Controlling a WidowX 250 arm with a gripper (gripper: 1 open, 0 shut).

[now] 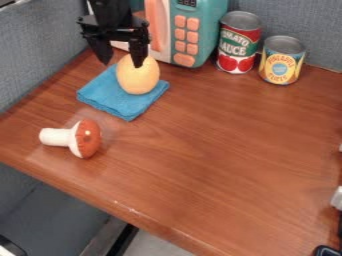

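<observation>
My black gripper (120, 55) is at the top left, its fingers pointing down just above a round, pale orange fruit or egg-like object (138, 76); whether it is open or shut is hard to tell. The object rests on a folded blue cloth (107, 98). A toy mushroom (84, 139) with a red-and-white cap and white stem lies on its side nearer the front left.
A teal toy microwave (201, 25) stands behind the gripper. A tomato can (238, 45) and a yellow-labelled can (281, 62) stand at the back right. The wooden table (227, 160) is clear in the middle and front right.
</observation>
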